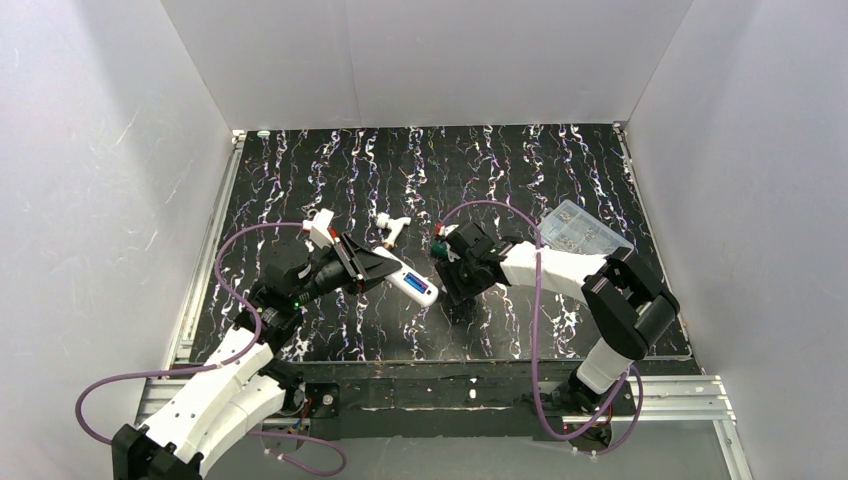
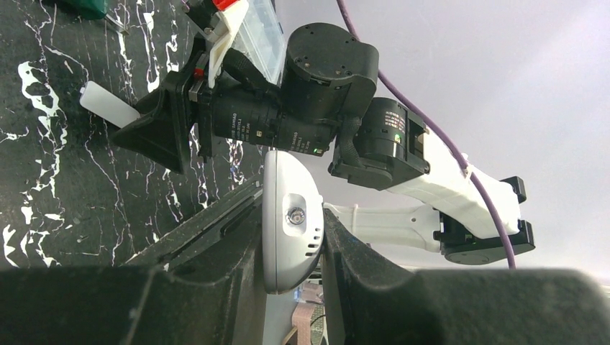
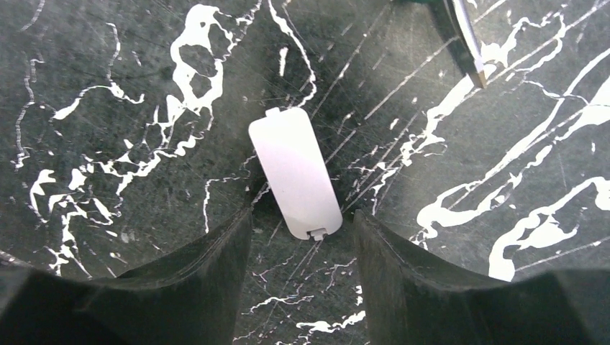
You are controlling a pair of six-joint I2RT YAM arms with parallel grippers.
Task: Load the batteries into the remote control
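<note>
The white remote [image 1: 412, 280] [image 2: 291, 208] is held in my left gripper [image 1: 380, 262], which is shut on it; its open compartment shows something blue in the top view. The small white battery cover [image 3: 295, 172] [image 2: 108, 104] lies flat on the dark marbled surface. My right gripper [image 1: 452, 275] stands open low over the cover, its fingertips either side of the cover's near end. The cover is mostly hidden under that gripper in the top view.
A green-handled tool with a metal tip [image 3: 460, 47] lies beside the cover. A white tool [image 1: 393, 230] lies behind the remote. A clear plastic box [image 1: 585, 225] is at the right. The back of the surface is clear.
</note>
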